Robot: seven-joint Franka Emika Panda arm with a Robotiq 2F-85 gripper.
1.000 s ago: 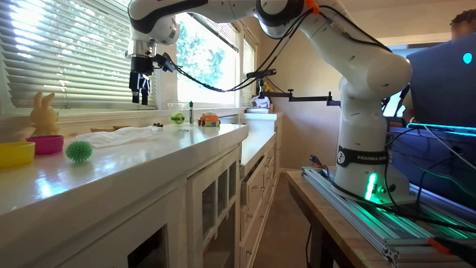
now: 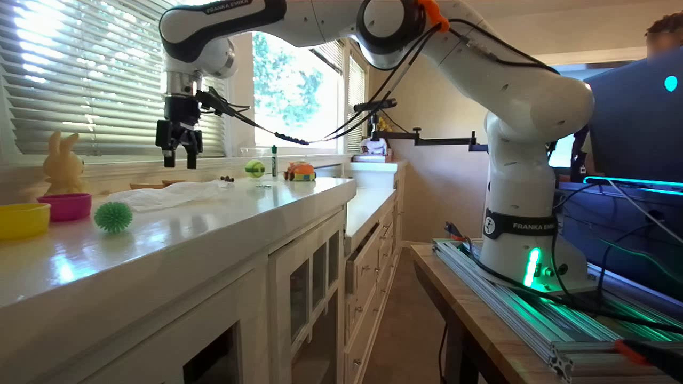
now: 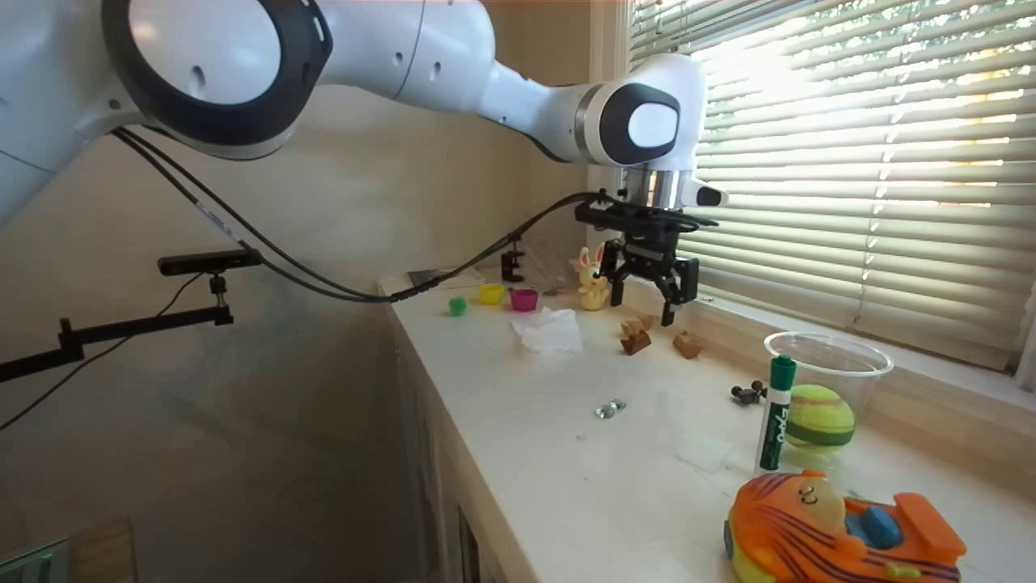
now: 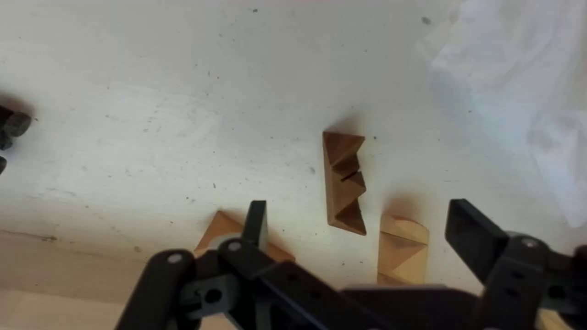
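A short way above the white counter [image 3: 515,437], my gripper stands open, and no object sits between its fingers. Below it in the wrist view lies a dark brown notched wooden block [image 4: 342,184], with a lighter wooden block [image 4: 402,250] to its right. A third wooden piece [image 4: 217,228] is partly covered by the left finger. From the far side, the gripper [image 3: 641,301] hangs near the window, above the wooden blocks [image 3: 636,340], clear of the counter. The white cloth [image 4: 512,93] lies crumpled at the upper right of the wrist view.
A clear cup with a tennis ball [image 3: 821,418], a green marker [image 3: 774,418] and an orange toy car [image 3: 825,534] stand toward one end. A bunny figure [image 2: 63,163], pink bowl [image 2: 67,206], yellow bowl [image 2: 25,221] and green spiky ball [image 2: 113,217] occupy the other.
In exterior view 1 the gripper has moved left and lower, and it has turned so that its fingers appear farther apart. The objects on the counter stay where they were.
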